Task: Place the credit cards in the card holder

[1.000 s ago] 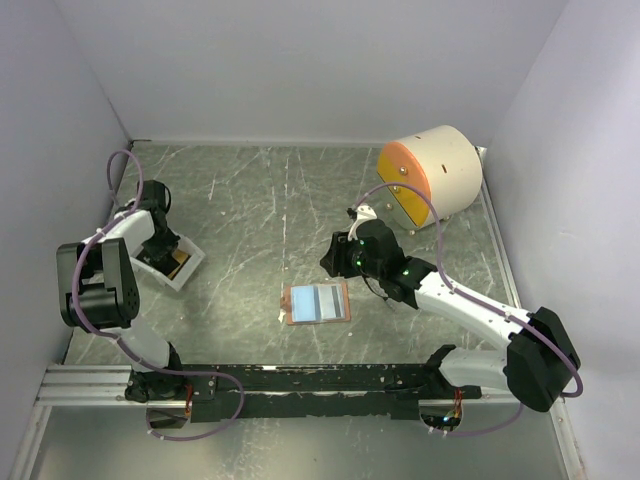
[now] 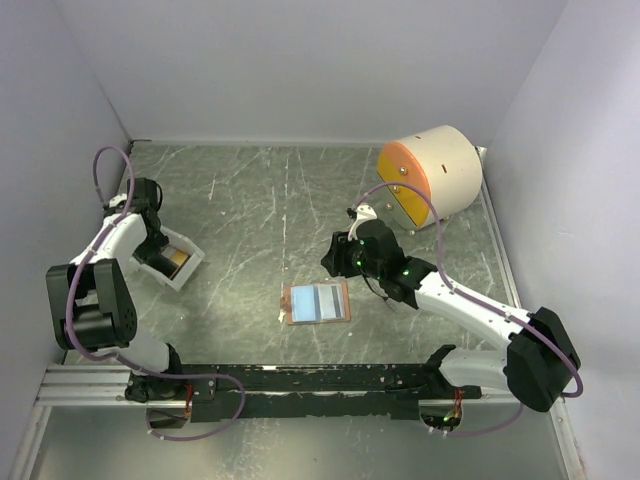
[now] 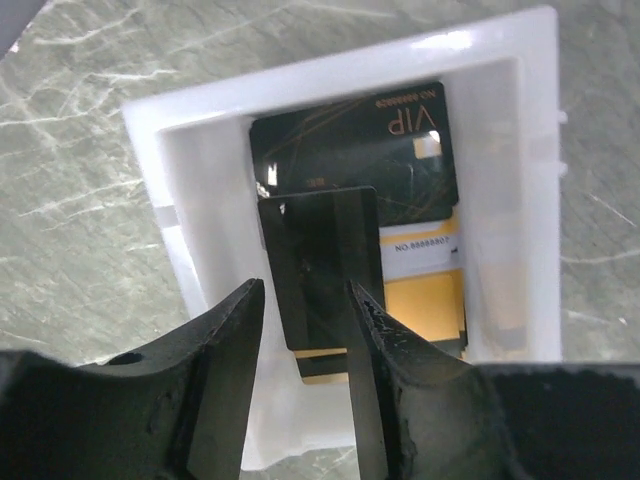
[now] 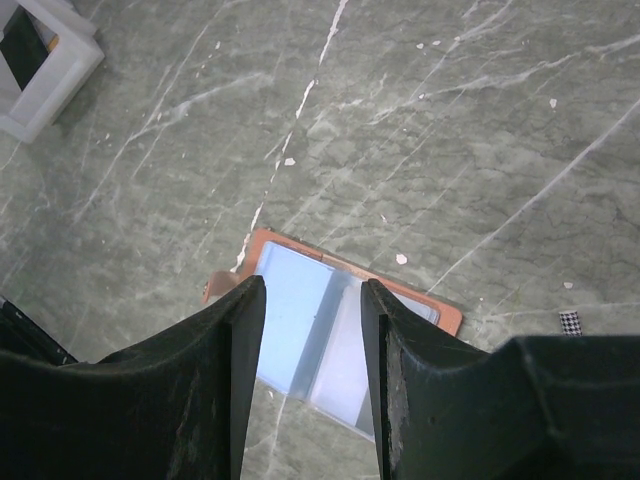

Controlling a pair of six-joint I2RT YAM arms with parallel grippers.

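In the left wrist view, a white tray (image 3: 545,200) holds several overlapping cards. A black VIP card (image 3: 350,150) lies along its far wall. A plain black card (image 3: 320,255) overlaps it, on top of a yellow card (image 3: 425,300). My left gripper is over the tray, its fingers partly open with no card gripped between them. The card holder (image 2: 318,302) lies flat at the front middle of the table, brown-edged with clear pockets, its pale blue left side showing. Above it, my right gripper stands open and empty.
At the back right lies a cream drum-shaped object (image 2: 440,170) with an orange and yellow face. A small checkered patch (image 4: 570,323) is on the table right of the holder. The tabletop (image 2: 240,220) between tray and holder is clear.
The left arm has shifted slightly to the left over the tray, showing more of the cards. The right arm, the tray and the holder have stayed put.
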